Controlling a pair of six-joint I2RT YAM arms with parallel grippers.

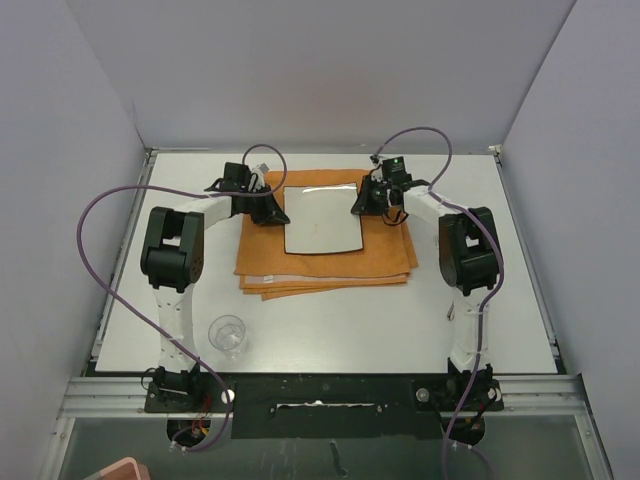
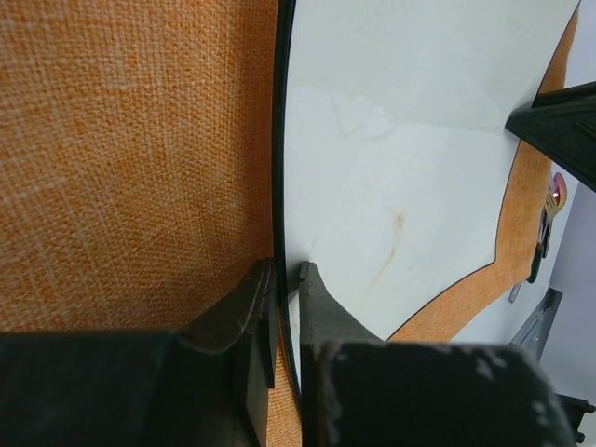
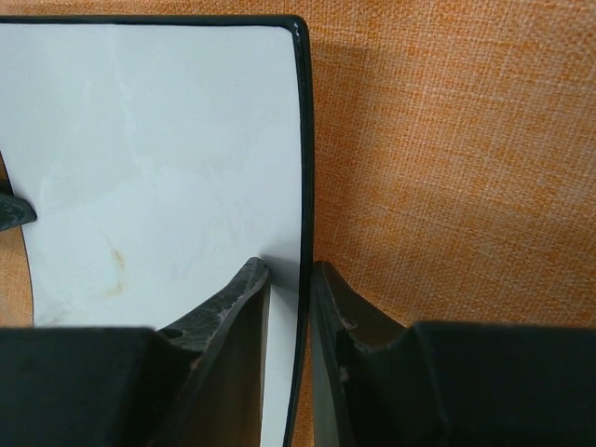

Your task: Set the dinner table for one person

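Note:
A white square plate (image 1: 322,225) with a dark rim lies on stacked orange placemats (image 1: 320,270). At its left edge my left gripper (image 1: 282,218) is shut on the rim, seen close in the left wrist view. At the opposite edge my right gripper (image 1: 360,208) has its fingertips either side of the dark rim (image 3: 305,149), close together; whether they grip it is hard to tell.
A clear glass (image 1: 227,334) stands at the front left. Cutlery (image 2: 549,209) lies right of the placemats, partly under the right arm in the top view. The table's front middle is clear.

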